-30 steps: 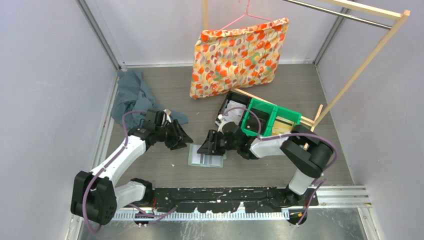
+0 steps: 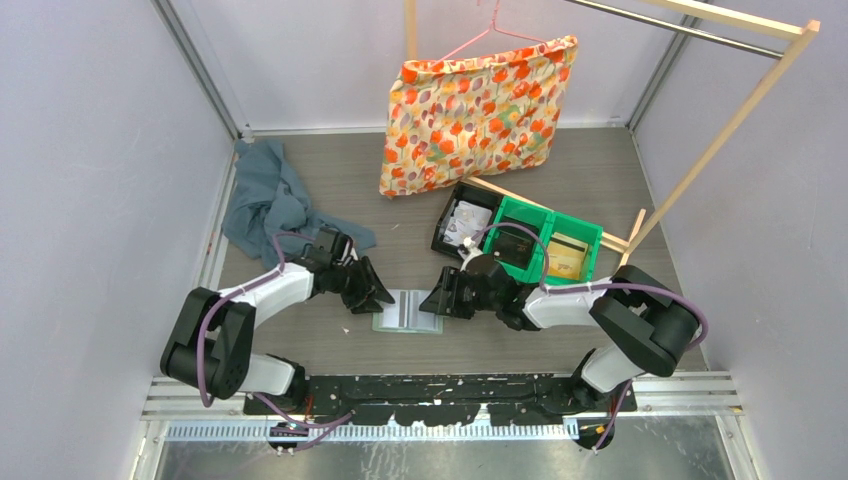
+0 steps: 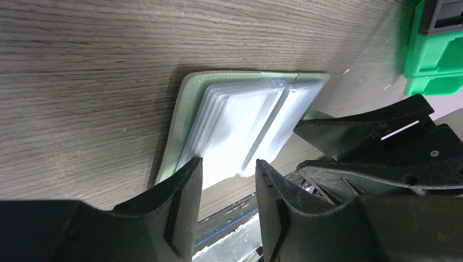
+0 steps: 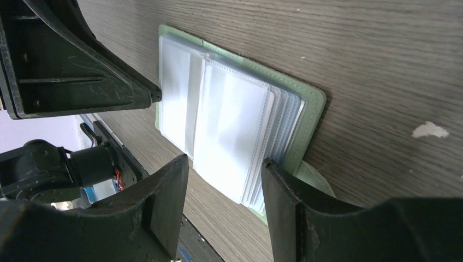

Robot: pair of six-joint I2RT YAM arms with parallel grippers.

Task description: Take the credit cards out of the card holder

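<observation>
The card holder (image 2: 405,310), pale green with clear sleeves holding white cards, lies flat on the table between both grippers; it shows open in the left wrist view (image 3: 235,125) and right wrist view (image 4: 229,131). My left gripper (image 2: 372,298) is at its left end, fingers (image 3: 183,191) part open, low against the sleeve stack's edge. My right gripper (image 2: 435,306) is at the right end, open, its fingers (image 4: 281,202) straddling the edge of the sleeves. Whether either touches a card is hard to tell.
Green bins (image 2: 590,250) and a black box (image 2: 445,240) stand behind my right arm. A blue-grey cloth (image 2: 265,195) lies at the left, a floral cloth (image 2: 475,115) hangs at the back. The middle table is clear.
My left gripper has moved down and right onto the holder's left end. My right gripper has moved right, to the holder's right end. The holder has shifted slightly left.
</observation>
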